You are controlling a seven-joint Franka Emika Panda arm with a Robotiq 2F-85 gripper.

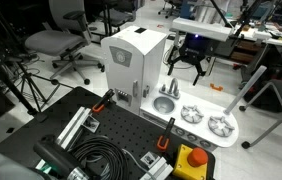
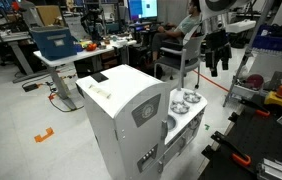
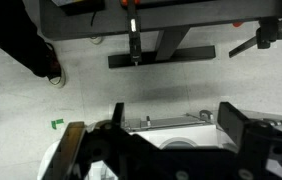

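My gripper (image 1: 186, 72) hangs over the white toy kitchen counter (image 1: 166, 116), its fingers spread and nothing between them. The wrist view shows the gripper with a wide gap above the floor and the counter's edge. On the counter sit a small sink (image 1: 163, 104) with a faucet (image 1: 173, 89) and two silvery burners, one (image 1: 191, 113) left of the other (image 1: 221, 126). A white toy fridge cabinet (image 1: 124, 64) stands at the counter's left end. In exterior view 2, the gripper (image 2: 221, 68) is well above the counter.
A black table (image 1: 126, 128) with coiled cables (image 1: 99, 155) lies in front of the kitchen. A yellow box with a red button (image 1: 197, 157) sits at its right. Office chairs (image 1: 56, 40) stand behind; a person (image 2: 189, 25) is in the background.
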